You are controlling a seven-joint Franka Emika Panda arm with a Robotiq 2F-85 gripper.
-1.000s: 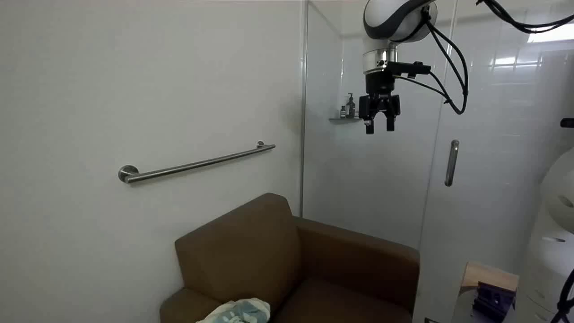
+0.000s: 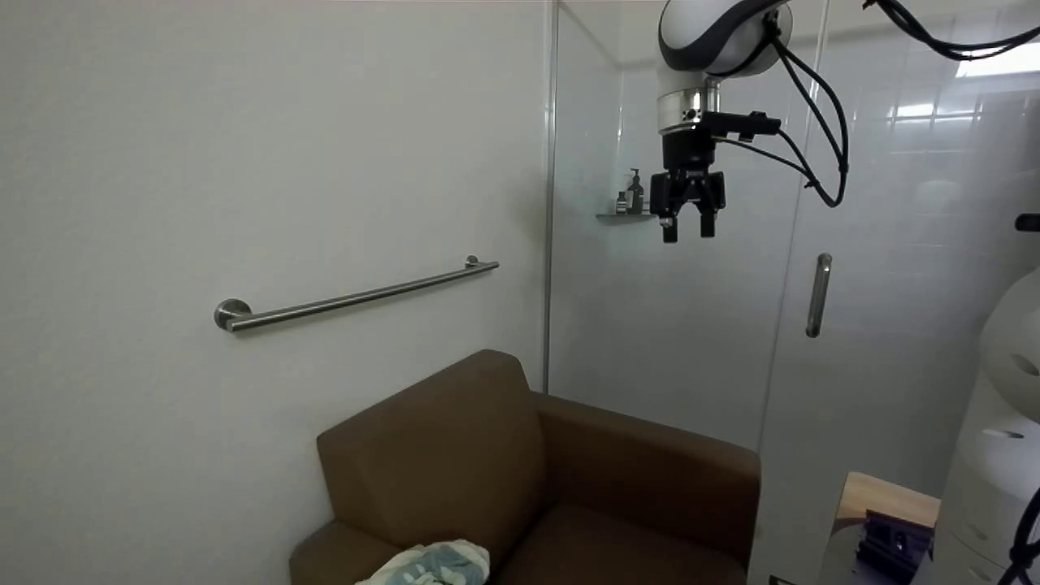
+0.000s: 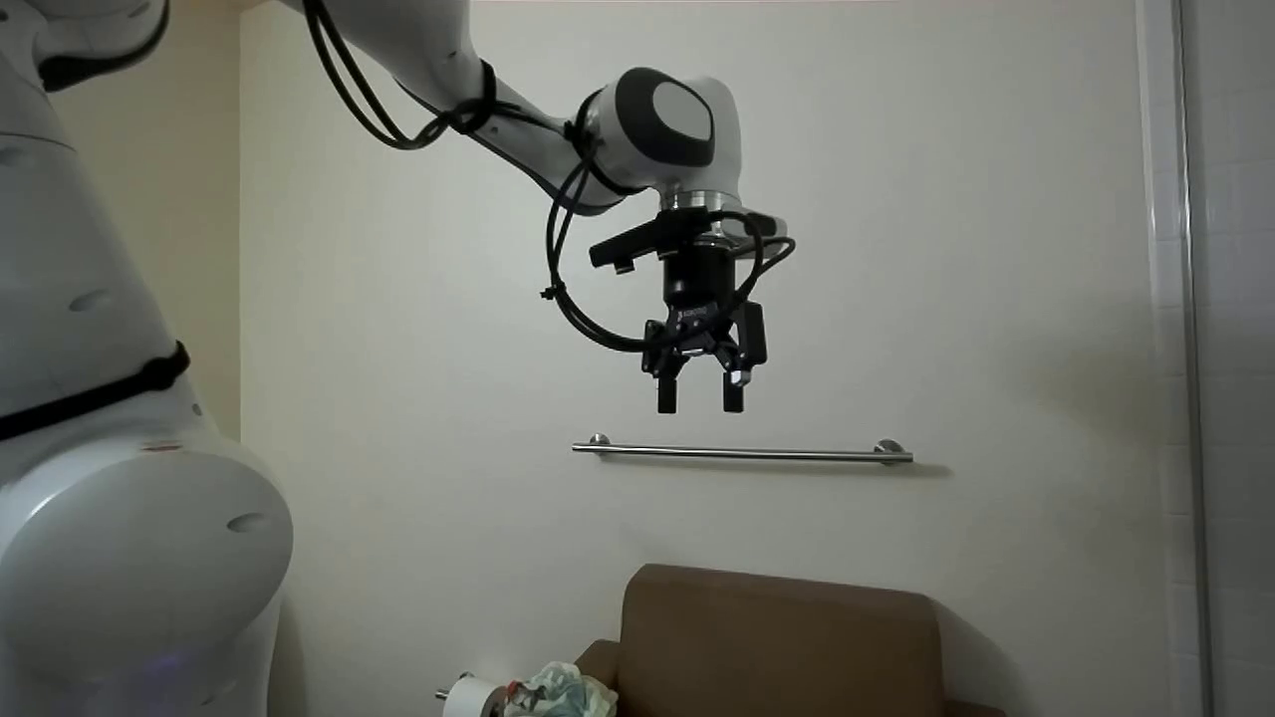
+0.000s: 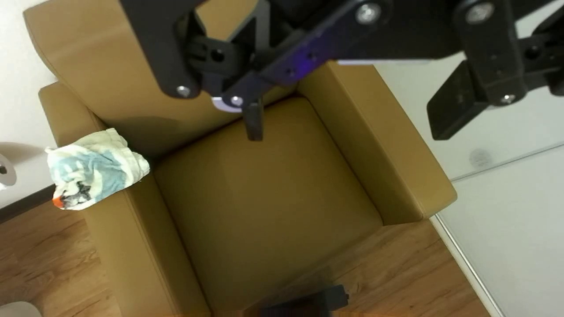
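Note:
My gripper point(image 3: 700, 396) hangs open, fingers pointing down, in the air above the brown armchair point(image 4: 275, 200). Nothing lies between its two black fingers, which the wrist view shows spread well apart. A crumpled white and light-blue cloth point(image 4: 98, 169) with a dark and orange patch rests over one arm of the chair, well below the gripper and off to its side. In exterior view 1 only the upper part of this cloth point(image 2: 439, 562) shows at the bottom edge. The chair's seat is bare.
A metal towel bar point(image 2: 366, 298), empty, is fixed to the wall behind the chair. Glass shower panels with a door handle point(image 2: 819, 296) stand to one side. A toilet roll point(image 3: 472, 695) sits low near the cloth. Open air surrounds the gripper.

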